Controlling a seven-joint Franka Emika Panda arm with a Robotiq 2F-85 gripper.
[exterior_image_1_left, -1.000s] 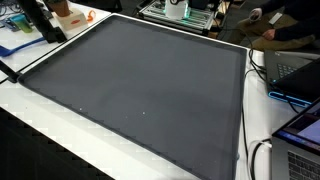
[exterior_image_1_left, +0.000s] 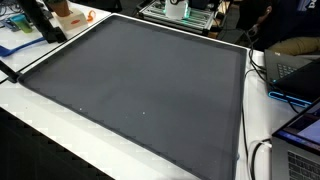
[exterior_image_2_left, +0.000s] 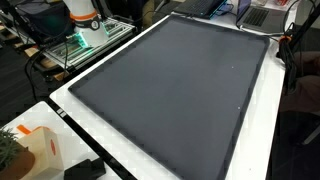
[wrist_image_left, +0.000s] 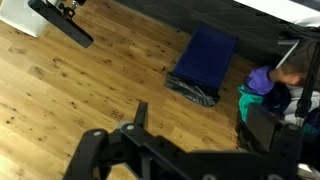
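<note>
In the wrist view my gripper stands open, its dark fingers far apart at the lower edge. Nothing is between them; below lies a wooden floor (wrist_image_left: 90, 90). Neither exterior view takes in the gripper. The dark grey board (exterior_image_1_left: 150, 85) on the white table is bare, and exterior view 2 shows the same empty board (exterior_image_2_left: 175, 85).
Laptops (exterior_image_1_left: 295, 75) line one side of the table. Cables and small items (exterior_image_1_left: 20, 30) crowd the opposite corner. A potted cactus (exterior_image_2_left: 12, 155) stands near an orange-and-white object (exterior_image_2_left: 40, 150). The white arm base (exterior_image_2_left: 85, 25) sits beyond the table edge.
At the back right of exterior view 1, a person's hand seen a second ago has gone from its place. The board stays empty and the table items have not moved.
</note>
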